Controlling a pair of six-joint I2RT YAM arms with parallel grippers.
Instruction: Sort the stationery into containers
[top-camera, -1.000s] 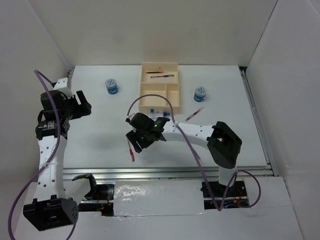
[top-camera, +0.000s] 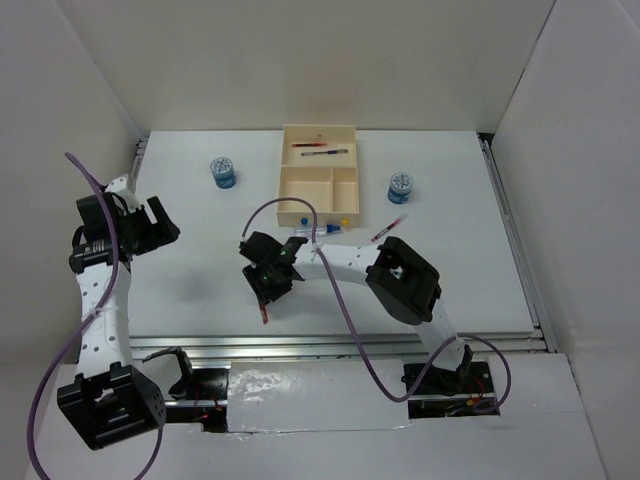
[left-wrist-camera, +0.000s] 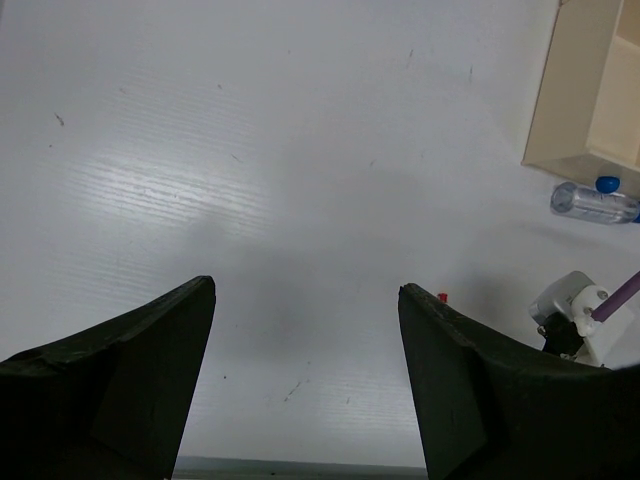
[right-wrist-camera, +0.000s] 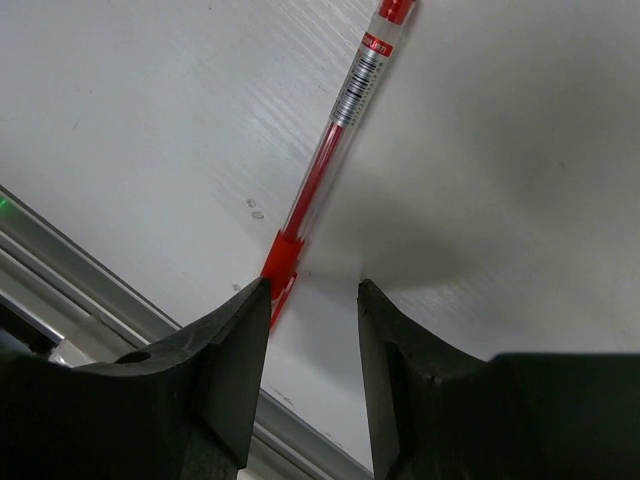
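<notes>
A clear-barrelled red pen (right-wrist-camera: 318, 180) lies on the white table near its front edge; in the top view only its red end (top-camera: 264, 314) shows past my right gripper (top-camera: 261, 297). That gripper is open just above the pen, which runs up from behind the left finger (right-wrist-camera: 235, 350) in the right wrist view, with nothing clasped. My left gripper hangs open and empty over the table's left side. At the back, the cream divided box (top-camera: 318, 167) holds a red pen (top-camera: 309, 145) and a dark pen (top-camera: 325, 152). Another red pen (top-camera: 388, 228) rests right of the box.
A clear blue-capped bottle lies against the box's front, close to the right arm. Blue-topped jars stand at the left (top-camera: 223, 172) and right (top-camera: 400, 187). A metal rail (top-camera: 200, 342) runs along the front edge. The left-middle table is bare.
My right gripper has shifted left and toward the front, covering most of the pen that showed beside it before. The left arm has shifted only slightly.
</notes>
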